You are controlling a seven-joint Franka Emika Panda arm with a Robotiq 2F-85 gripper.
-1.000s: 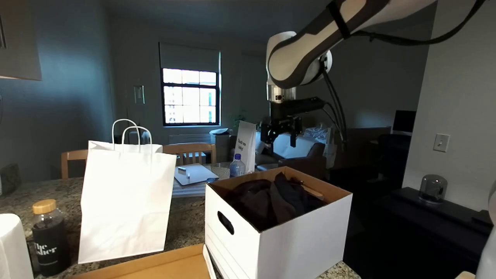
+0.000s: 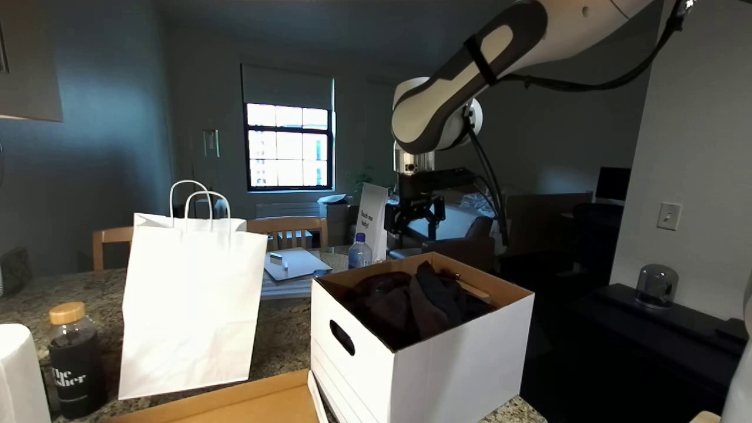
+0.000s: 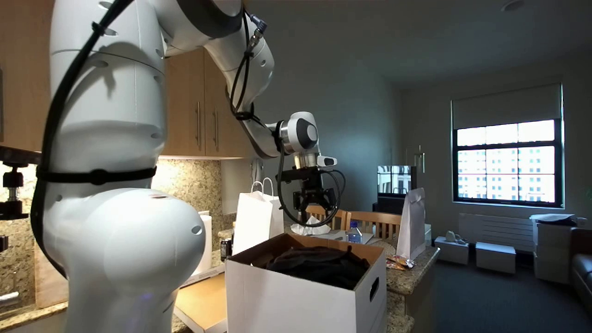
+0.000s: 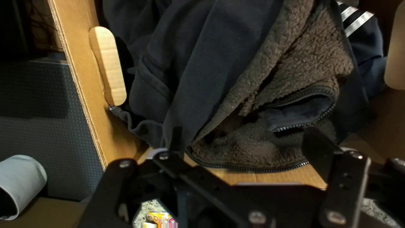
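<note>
Dark clothing (image 2: 423,302) lies heaped in a white cardboard box (image 2: 462,366) on the counter. Seen from the wrist, it is a dark garment (image 4: 212,57) with brown fleece lining (image 4: 303,60) and a zipper, plus a dark piece with white stripes (image 4: 355,22) at the upper right. My gripper (image 2: 416,227) hangs over the far part of the box, clear of the cloth, pointing down. Its two fingers stand wide apart in the wrist view, and nothing is held between them. The lower layers of the heap are hidden.
Left of the box stand a white paper bag (image 2: 194,310) and a dark bottle (image 2: 74,359). Behind it are a water bottle (image 2: 360,251) and an upright white bag (image 3: 411,225). A cardboard lid (image 2: 232,403) lies beside the box. Air above the box is free.
In exterior view 1 my arm and gripper have moved left and somewhat lower. The box and the clothing look unchanged.
</note>
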